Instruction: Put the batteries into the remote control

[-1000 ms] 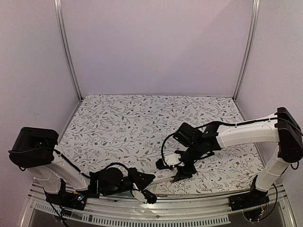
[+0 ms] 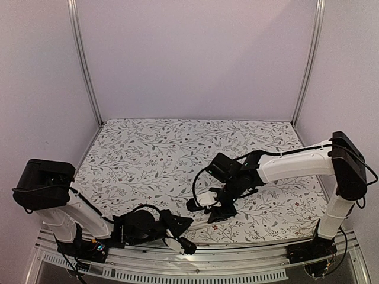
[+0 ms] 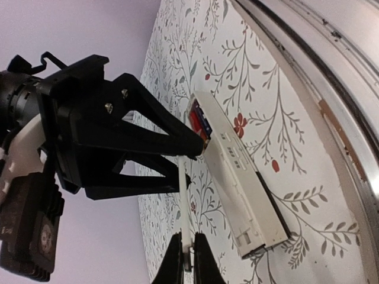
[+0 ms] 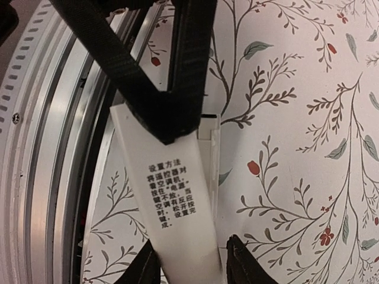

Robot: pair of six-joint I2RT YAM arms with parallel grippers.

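The remote [image 3: 243,195] lies on the table with batteries [image 3: 201,118] visible in its compartment. A white cover printed with text is held edge-on in my left gripper, which is shut on it in the left wrist view. My right gripper is at the cover's other end, its fingers part open around it; whether they touch it is unclear. In the top view both grippers meet at the near edge, largely hiding the remote.
A metal rail [image 3: 320,89] runs along the near table edge, close beside the remote. The patterned table [image 2: 154,154] is clear behind the arms. Pale walls stand at the back and sides.
My right arm has moved a little to the left, toward my left gripper, in the top view. The left arm looks unchanged.
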